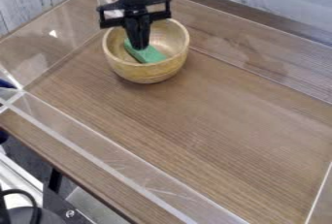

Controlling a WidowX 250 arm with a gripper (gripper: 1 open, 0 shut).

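A wooden bowl (158,68) sits on the table toward the upper middle, with a green block (146,53) lying inside it. Above the bowl is my dark gripper (135,24), reaching down from the top of the view over the bowl's back part. Its fingertips are small and dark, and whether anything is between them is hard to see; the green block lies below them.
The wooden table (195,150) is clear in the front and to the right. Clear strips run along its left side, and a pale wall edge is at the upper right.
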